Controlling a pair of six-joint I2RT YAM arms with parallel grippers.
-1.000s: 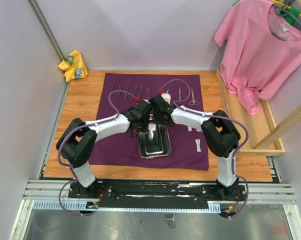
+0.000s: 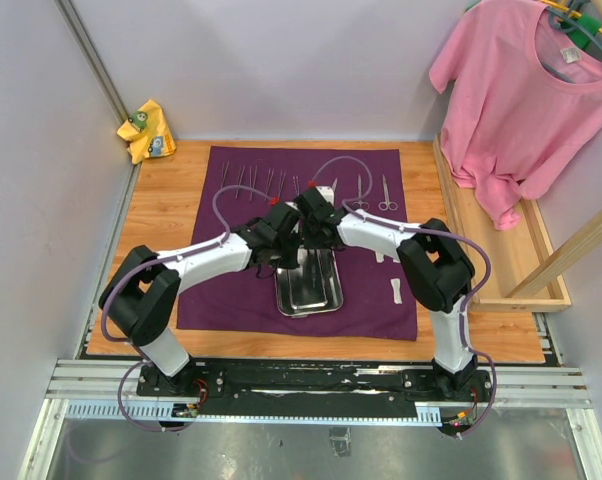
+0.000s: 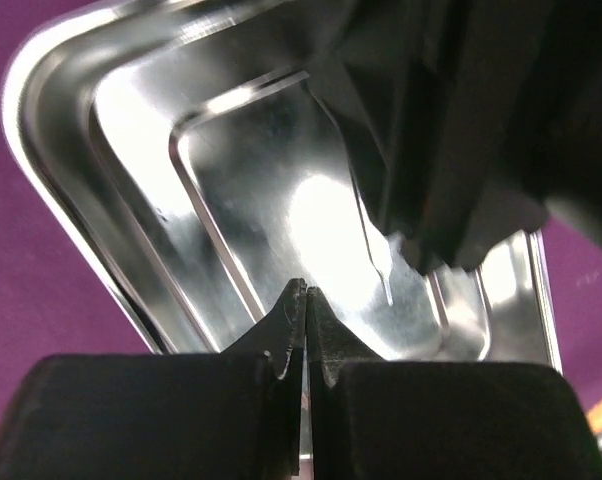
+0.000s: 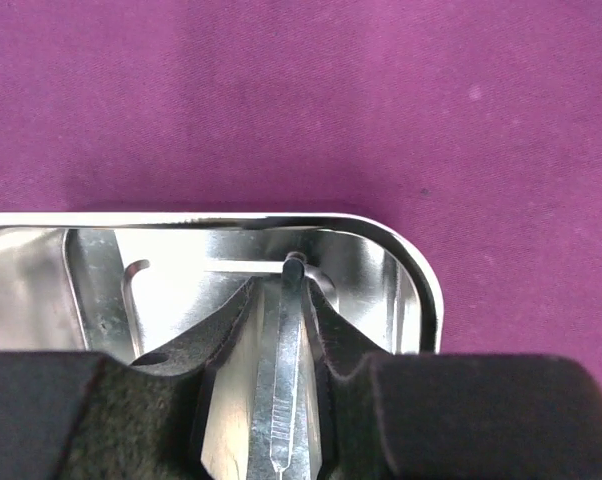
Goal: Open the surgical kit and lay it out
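Observation:
The steel tray lies on the purple cloth, both arms reaching over its far end. My left gripper is shut above the tray, nothing showing between its fingertips. At the tray's end my right gripper stands part open around a slim metal instrument; a gap shows on the instrument's left side, while the right finger lies close against it. From the left wrist, a thin metal tip juts out below the dark right gripper. In the top view the arms hide the instrument.
Several slim instruments lie in a row along the cloth's far side, with scissors at the right. A small white packet sits right of the tray. The cloth's front left is clear. A wooden frame stands at the right.
The left arm has shifted slightly, its elbow moving left and toward the front. The right arm's elbow has moved a little left. The tray has stayed in place.

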